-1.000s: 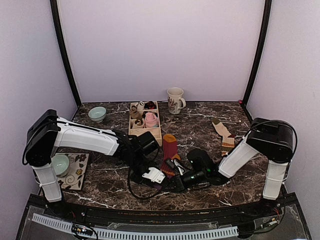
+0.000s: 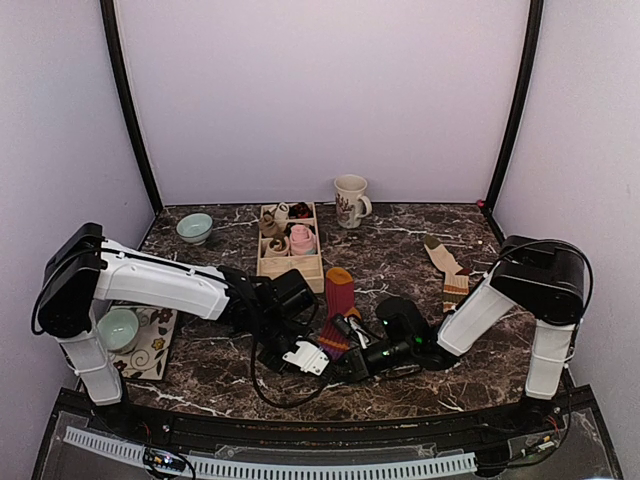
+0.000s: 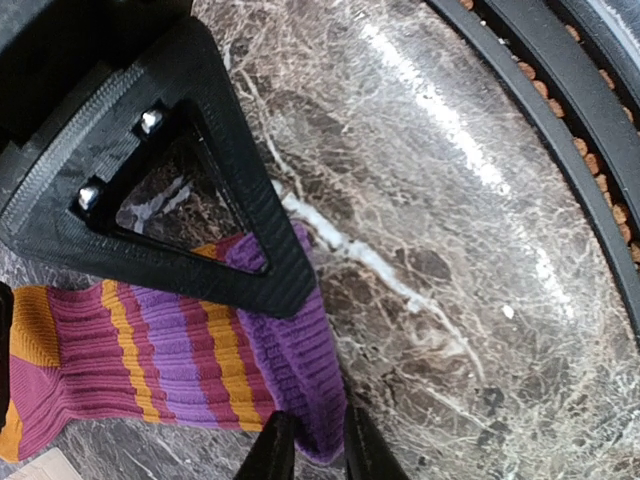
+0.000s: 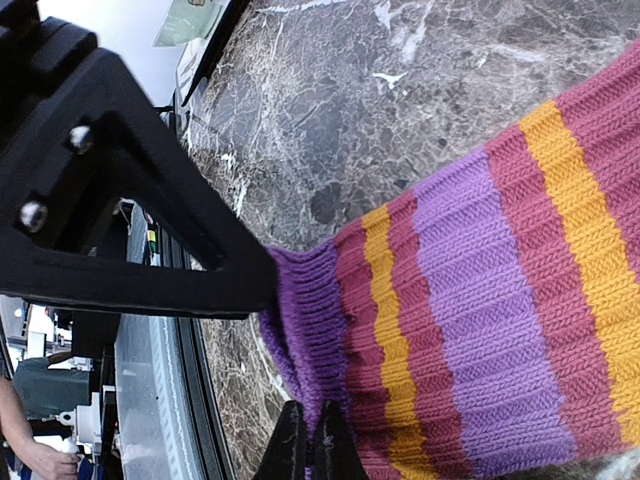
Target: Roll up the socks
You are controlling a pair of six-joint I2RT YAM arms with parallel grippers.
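A striped sock [image 2: 339,298] in maroon, orange and purple lies flat at the front middle, its purple cuff end [image 3: 325,400] folded over. My left gripper [image 2: 312,364] is at that end, slightly open, its fingertips on either side of the purple fold in the left wrist view. My right gripper [image 2: 350,365] is at the same end, shut, with the purple edge [image 4: 310,300] at its fingers. A second, beige and brown striped sock [image 2: 450,270] lies at the back right.
A wooden box [image 2: 290,262] with rolled socks stands behind, a mug [image 2: 350,200] at the back, bowls [image 2: 195,226] and a patterned mat [image 2: 150,355] at the left. The front table edge is close to both grippers.
My left gripper has shifted slightly around the sock's near end, and more of the striped sock shows between the grippers. The right arm looks still.
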